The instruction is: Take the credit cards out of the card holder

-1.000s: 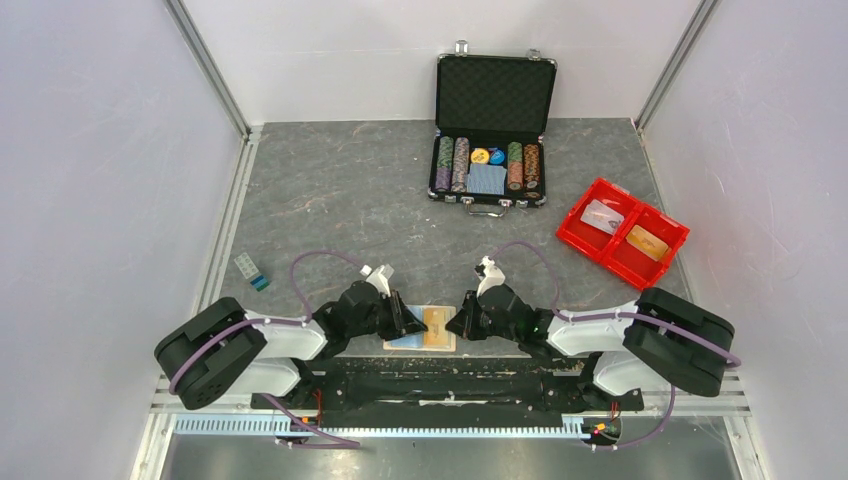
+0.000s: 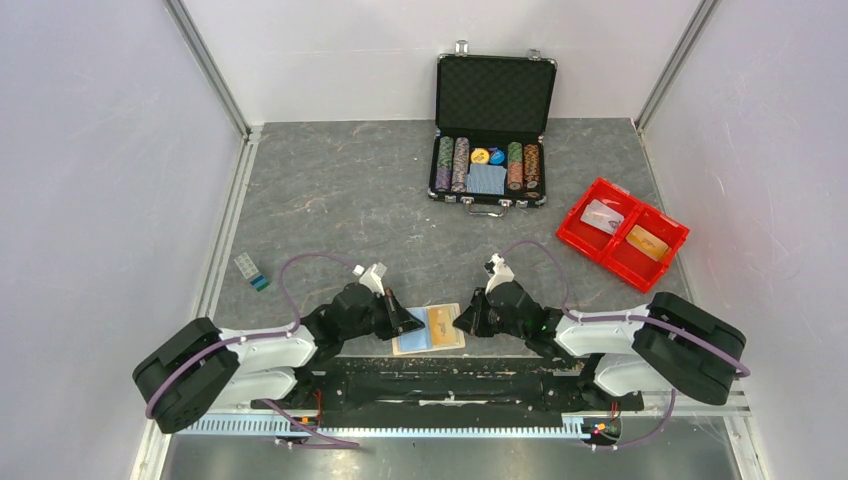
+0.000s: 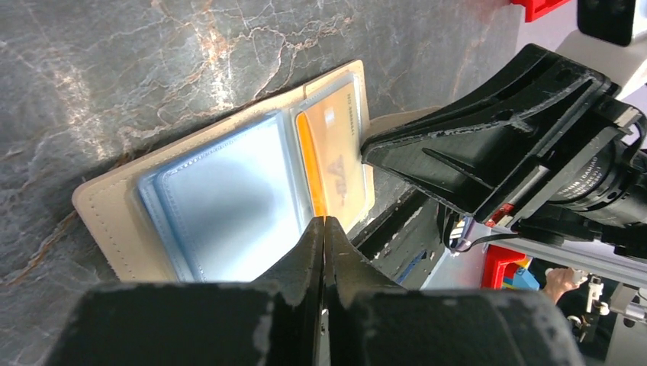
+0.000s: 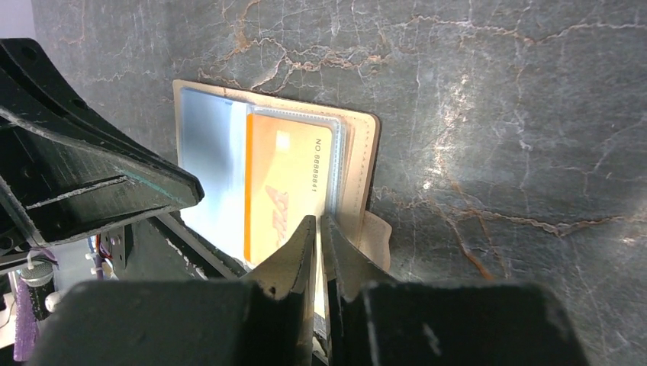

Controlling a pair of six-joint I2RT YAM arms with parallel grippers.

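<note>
The tan card holder [image 2: 429,351] lies open at the table's front. Its blue-tinted left sleeve is empty, and an orange card [image 4: 288,171] sits in the right sleeve. My right gripper is at the holder's right edge, its fingers almost together with a pale strip of the holder between them. At the left edge of the orange card are the tips of my left gripper, nearly closed together. Whether they pinch the card or the sleeve cannot be made out.
A red two-part tray [image 2: 625,280] at the right holds a white card [image 2: 602,216] and an orange one. At the back stands an open poker case [image 2: 495,95]. A small grey-blue block [image 2: 251,271] lies far left. The table's middle is clear.
The holder has slid a little to the right, along with my right gripper.
</note>
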